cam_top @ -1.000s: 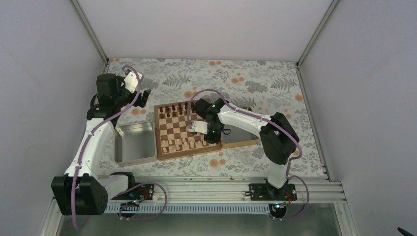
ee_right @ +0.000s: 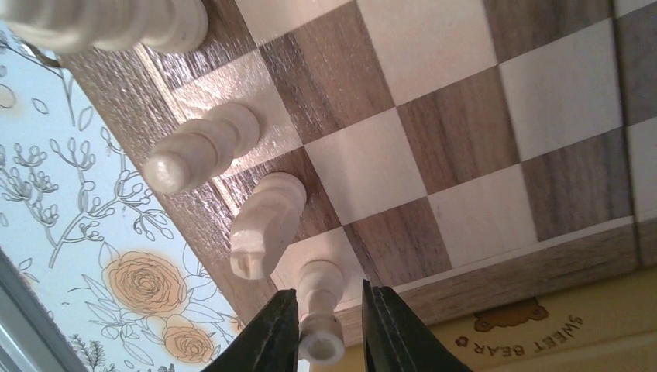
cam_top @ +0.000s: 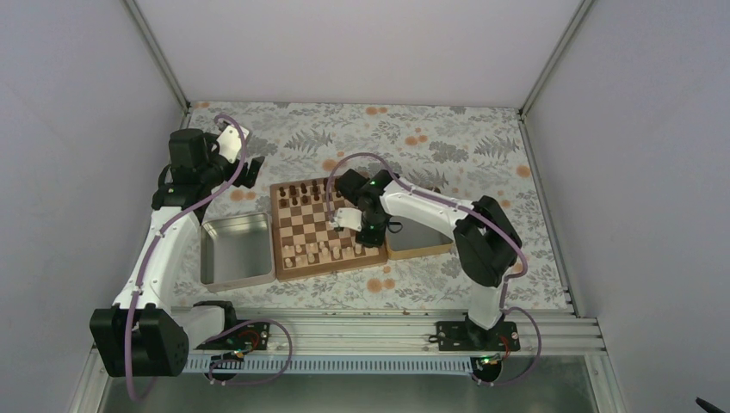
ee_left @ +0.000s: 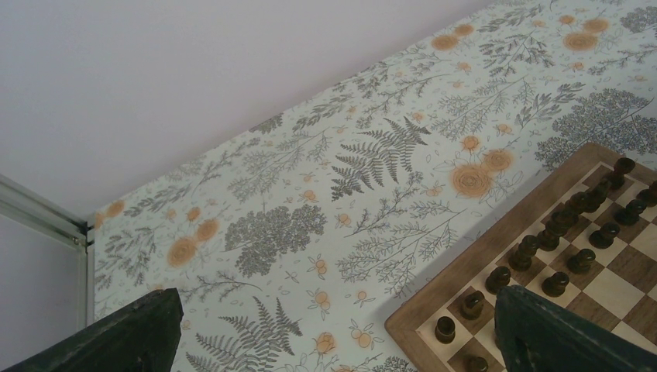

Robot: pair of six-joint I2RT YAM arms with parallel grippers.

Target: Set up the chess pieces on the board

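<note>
The wooden chessboard (cam_top: 308,231) lies mid-table, dark pieces (cam_top: 293,193) along its far side and light pieces (cam_top: 312,256) along its near side. In the right wrist view, a light pawn-like piece (ee_right: 321,341) stands on the light corner square. Around its top, my right gripper is part open; the left-hand finger is close to the piece, while a gap shows on the other side. A light knight (ee_right: 267,225) and another light piece (ee_right: 203,149) stand along the same edge row. My left gripper is open and empty, off the board's far left.
An empty metal tray (cam_top: 237,249) sits left of the board. To the right, a yellowish box (cam_top: 420,252) adjoins the board, partly hidden under the right arm. The patterned tabletop (cam_top: 465,155) is clear at the back and right.
My right gripper has shifted very slightly at the board's near right corner. The left arm and the other pieces look unchanged.
</note>
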